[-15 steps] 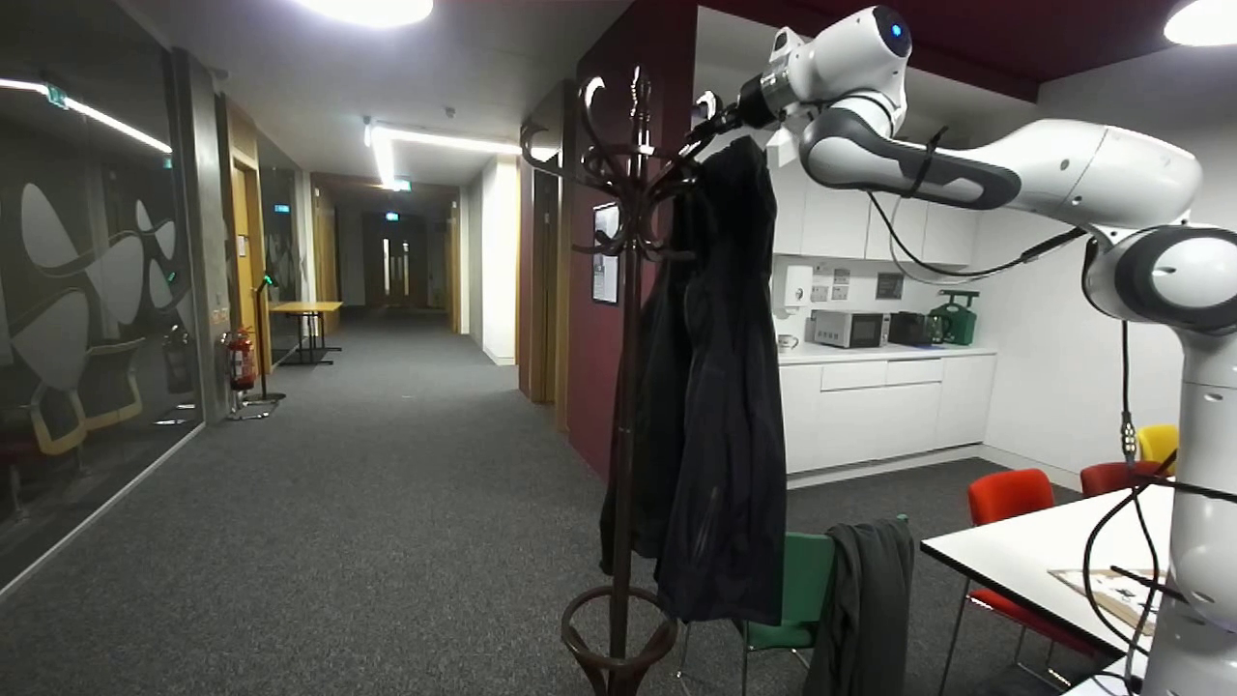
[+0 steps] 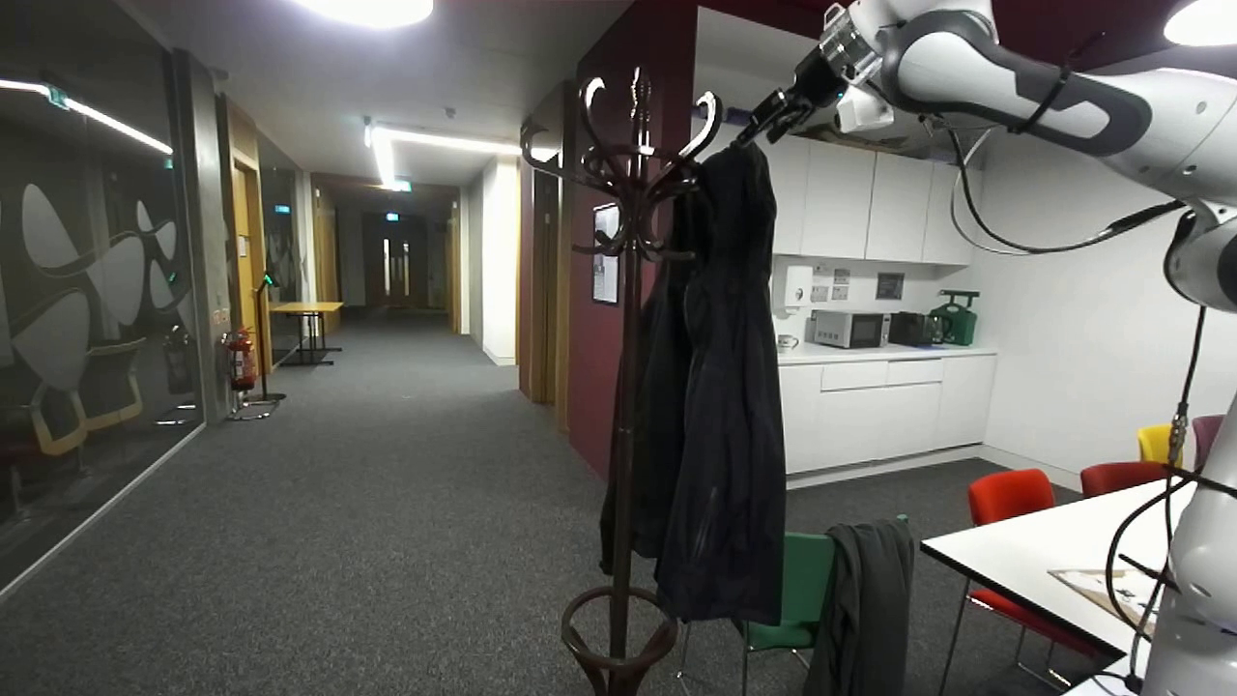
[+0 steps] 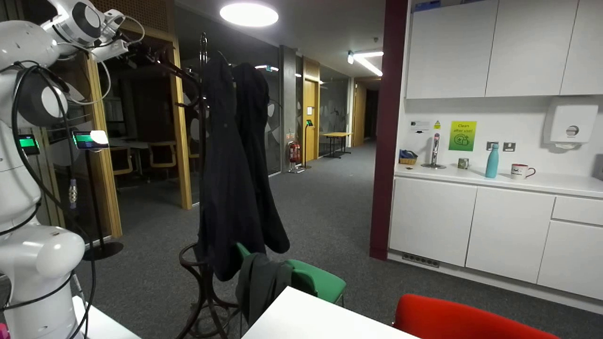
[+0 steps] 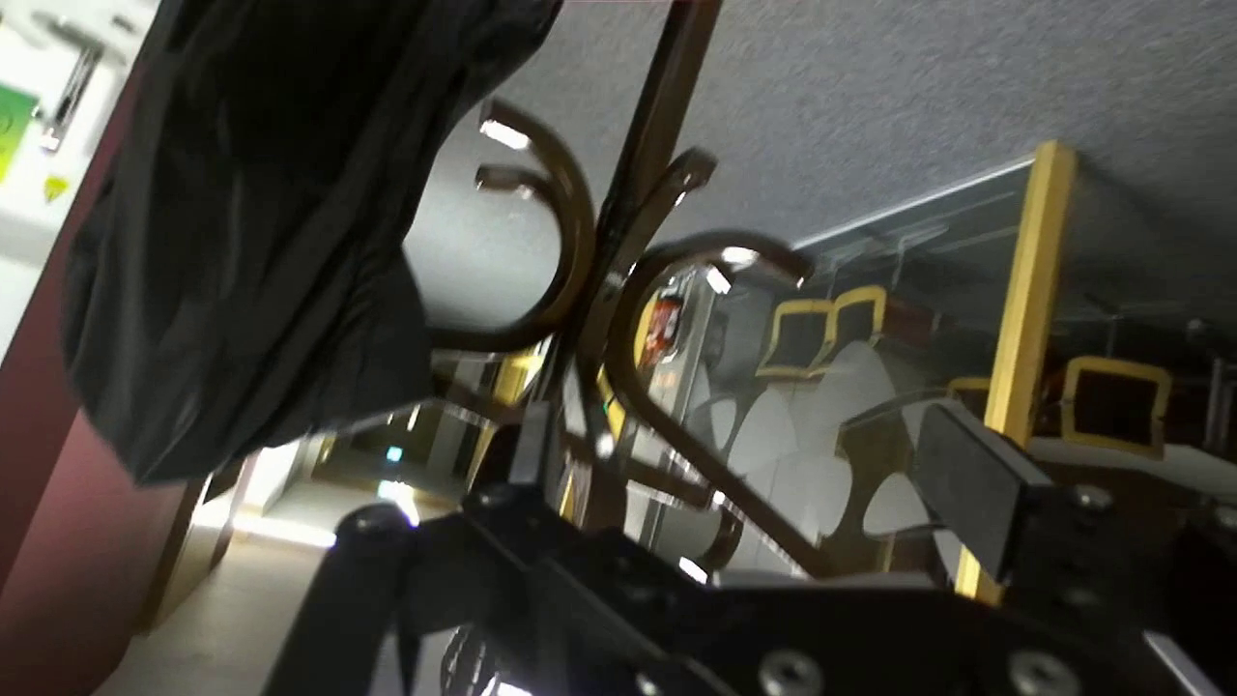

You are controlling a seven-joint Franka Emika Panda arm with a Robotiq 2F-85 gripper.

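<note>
A dark wooden coat stand [image 2: 629, 383] with curved hooks stands upright on the carpet. Two dark coats hang from it; the nearer coat [image 2: 733, 383] hangs full length on the side facing the arm, and another dark coat [image 3: 257, 141] shows behind it. In the first exterior view my gripper [image 2: 754, 128] is just above the top of the nearer coat. The wrist view shows my gripper open, fingers wide apart, with no coat between them. Beyond the gap are the stand's curved hooks [image 4: 661, 394], while the coat [image 4: 255, 232] hangs off to the left.
Beside the stand is a green chair [image 2: 808, 580] with a dark grey garment [image 2: 870, 592] over its back. A white table [image 2: 1044, 557] and red chair [image 2: 1011, 497] stand nearer the arm. Kitchen cupboards [image 2: 887, 406] line the far wall. Open carpet lies left of the stand.
The arm has drawn back to the right, and the gripper has moved away from the hooks. Both coats and the stand look unmoved.
</note>
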